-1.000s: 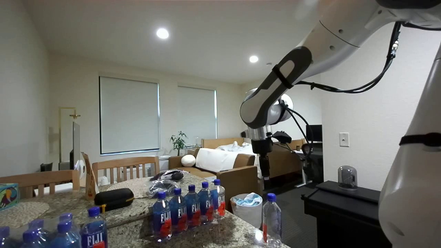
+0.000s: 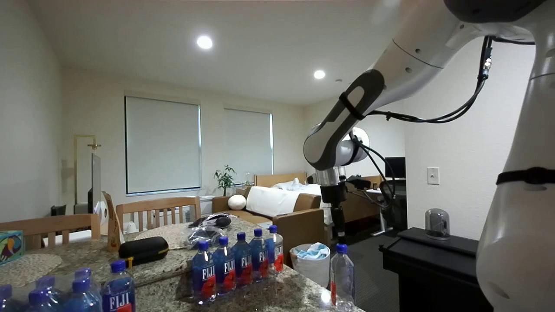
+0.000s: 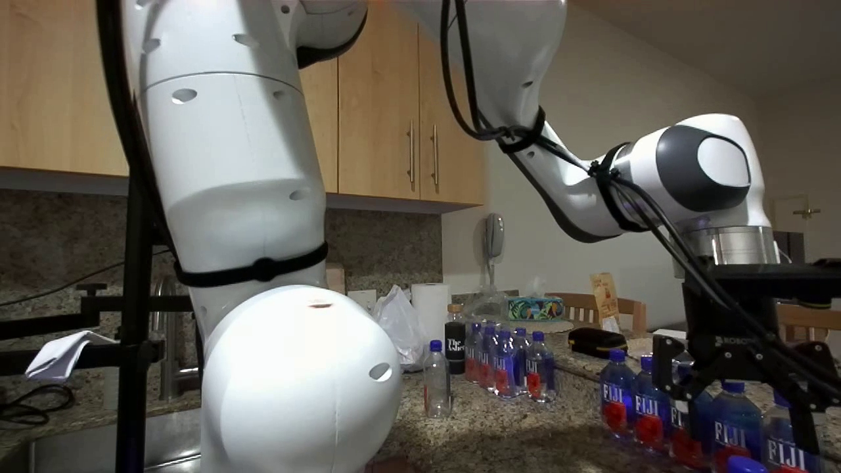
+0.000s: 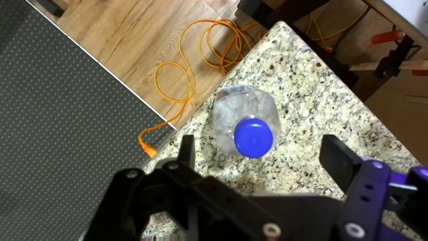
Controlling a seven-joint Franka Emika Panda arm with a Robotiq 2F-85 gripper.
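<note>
In the wrist view a clear bottle with a blue cap [image 4: 253,137] stands upright near the corner of the granite counter. My gripper is open, its two fingers [image 4: 186,150] on either side of the cap as seen from above, with no contact visible. From the first exterior view, the clear bottle [image 2: 341,281] stands at the counter's edge, and my gripper [image 2: 341,238] hangs just over its cap. The second exterior view shows the open gripper [image 3: 741,437] at the right; several Fiji bottles with blue caps appear below it.
A row of full water bottles [image 2: 226,265] stands along the counter, with more bottles [image 2: 78,296] at the near left. Another clear bottle [image 3: 437,382] stands beside a dark bottle [image 3: 455,340]. Past the counter edge lie orange cord [image 4: 188,80] and floor.
My gripper has come down and moved slightly right in the first exterior view, closer to the clear bottle's cap, and the wrist has turned. The bottles have stayed in place.
</note>
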